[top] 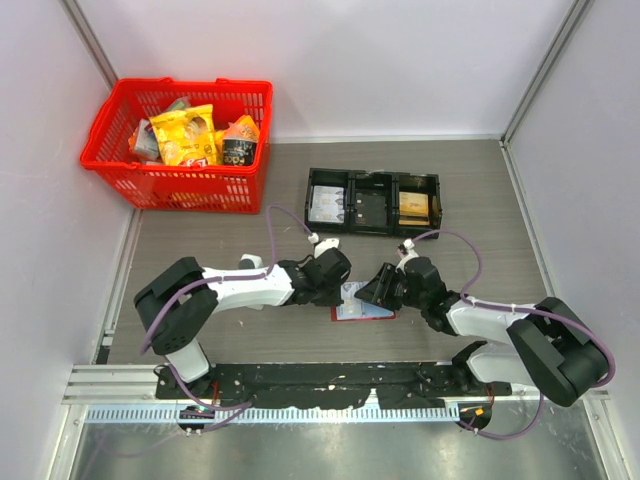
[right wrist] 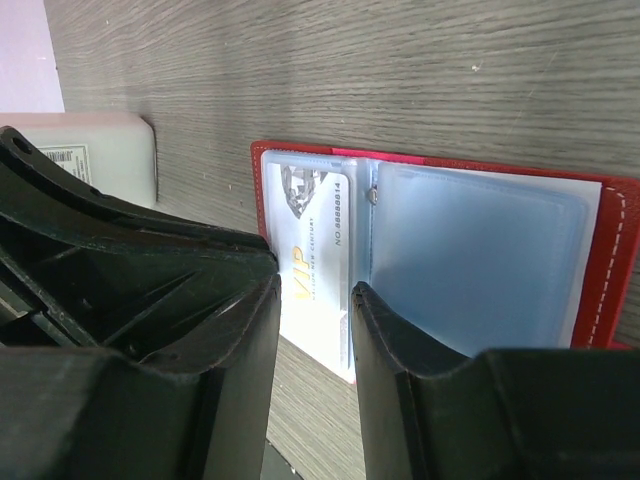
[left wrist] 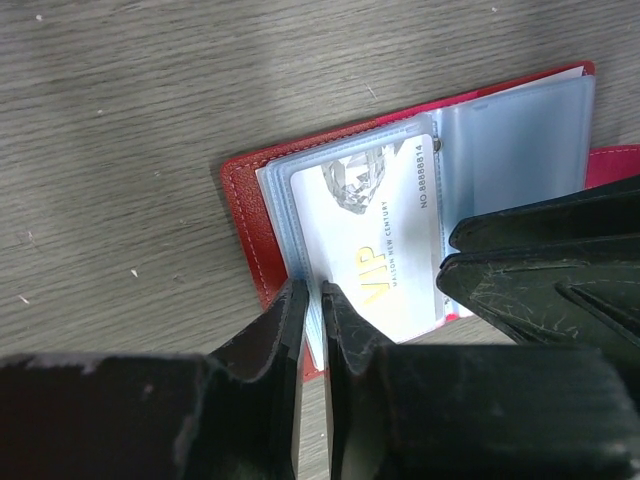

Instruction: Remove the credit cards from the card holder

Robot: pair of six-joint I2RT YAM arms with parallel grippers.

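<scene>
A red card holder [top: 362, 314] lies open on the table, holding clear sleeves and a white VIP card [left wrist: 362, 250]. My left gripper is down at the holder's outer edge, fingertips at the card sleeve's side, close together. My right gripper is low over the holder, its fingertips straddling the card [right wrist: 312, 230] near the middle seam. Whether either finger grips anything is unclear.
A black three-compartment tray [top: 372, 175] stands behind the holder. A red basket [top: 176, 185] with snack bags sits back left. A white box [right wrist: 130, 150] lies left of the holder.
</scene>
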